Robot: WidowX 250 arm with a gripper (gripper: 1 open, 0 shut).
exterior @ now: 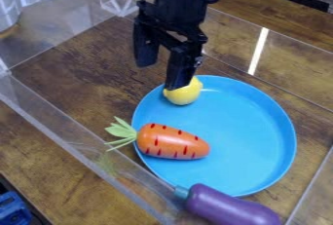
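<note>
The black gripper (164,56) is open, hanging over the back of a blue plate (240,136), its lower right finger partly in front of a yellow lemon-like toy (184,95). An orange toy carrot (173,141) with green leaves lies on the plate's left part. A purple toy eggplant (232,209) lies at the front right, by the plate's edge.
Clear plastic walls (53,122) border the wooden surface (85,63) on the left and front. The wood left of the gripper is bare. A blue object (11,209) sits in the bottom left corner.
</note>
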